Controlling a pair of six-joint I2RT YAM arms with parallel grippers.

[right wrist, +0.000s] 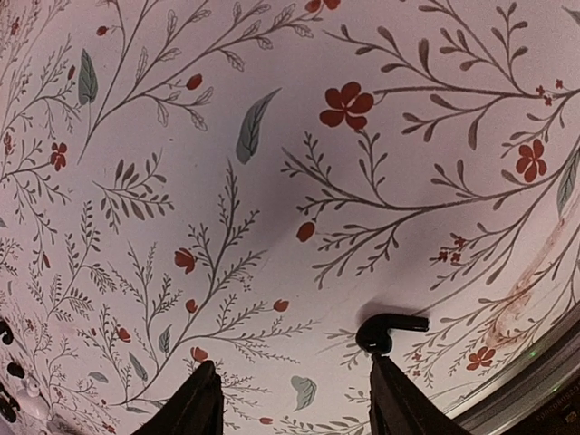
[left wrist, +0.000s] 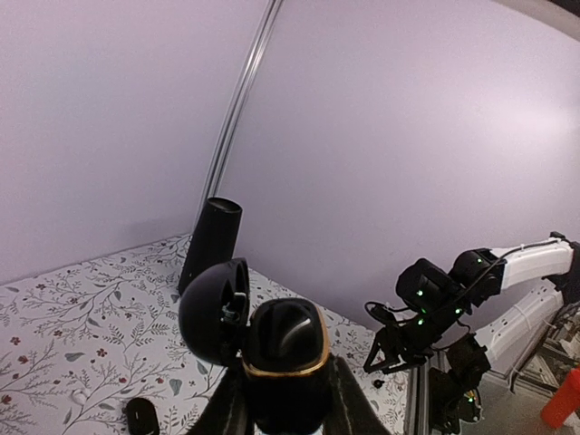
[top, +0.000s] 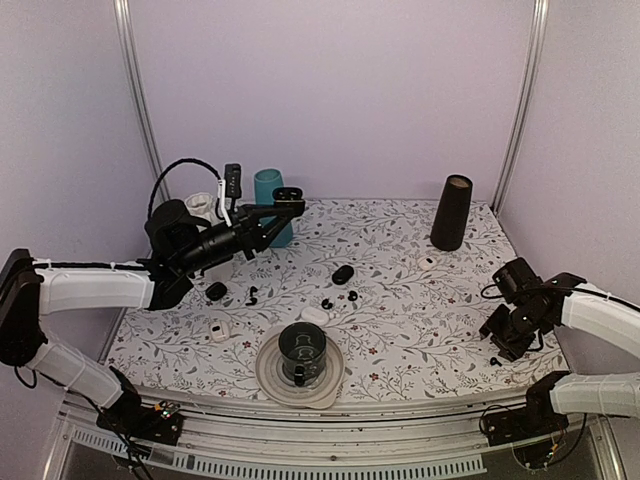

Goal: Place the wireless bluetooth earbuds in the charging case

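A glossy black charging case (left wrist: 288, 337) with a gold rim stands raised above the table. Its lid (left wrist: 214, 310) is swung open, and my left gripper is shut on its lower part. Whether earbuds sit inside cannot be seen. Near the table's front right corner lies a small black earbud (right wrist: 373, 333), its stem pointing right. My right gripper points down over that spot, fingers apart with nothing between them; the earbud appears just ahead of its right finger (right wrist: 397, 399). In the top view the same earbud (top: 496, 361) lies just below the right gripper.
Mid-table are a closed black case (top: 343, 274), a white case (top: 315, 316) and small black buds (top: 353, 295). A dark mug (top: 302, 350) stands on a plate (top: 268, 378) at the front. A black vase (top: 452, 215) is at back right. The right-centre table is clear.
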